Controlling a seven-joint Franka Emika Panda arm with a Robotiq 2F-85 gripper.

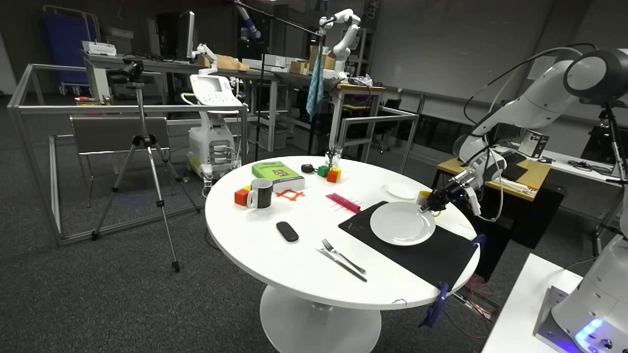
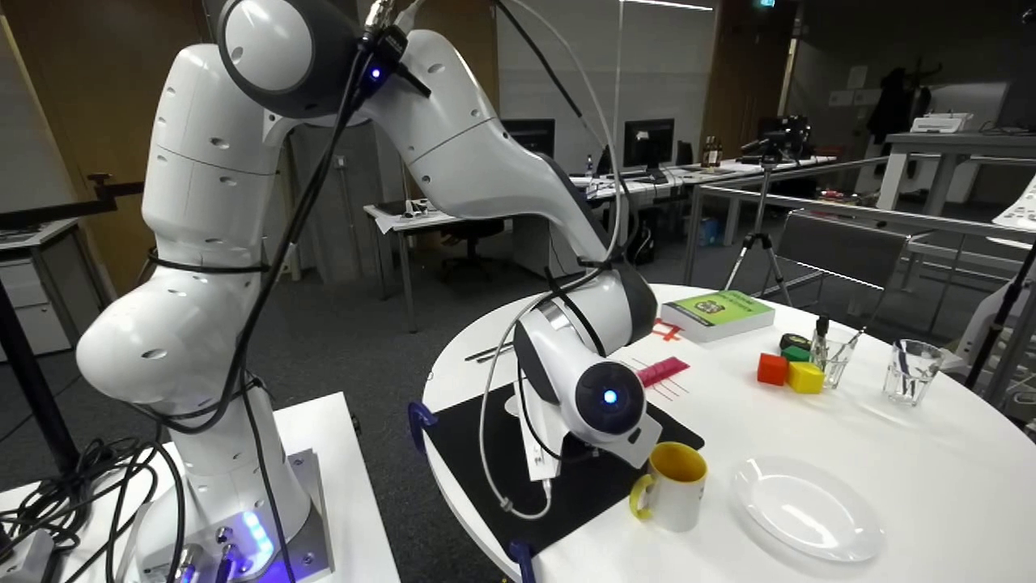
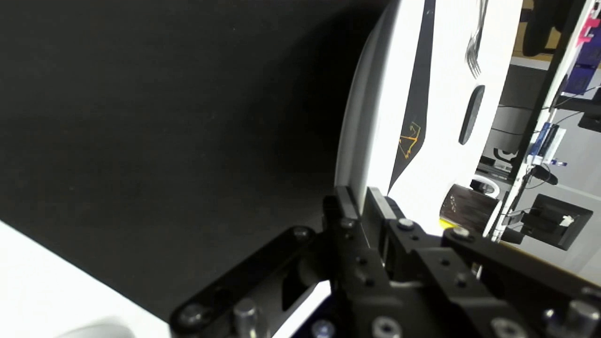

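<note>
A white plate point(image 1: 402, 224) is over the black mat point(image 1: 438, 257), tilted toward the camera in exterior view 1. My gripper point(image 1: 426, 208) is shut on the plate's rim, at its far right side. From the wrist, the plate point(image 3: 369, 107) appears edge-on, and its rim runs between the fingertips of my gripper. Dark mat point(image 3: 169, 124) fills the left of that view. In exterior view 2 the arm hides the gripper and nearly all of the plate.
A yellow-lined mug point(image 2: 672, 489) stands close beside the wrist, with a second plate point(image 2: 808, 507) past it. Fork point(image 1: 343, 255) and knife point(image 1: 341, 264) lie left of the mat. Blue clamps point(image 1: 434, 306) grip the table edge. The table's left front is mostly clear.
</note>
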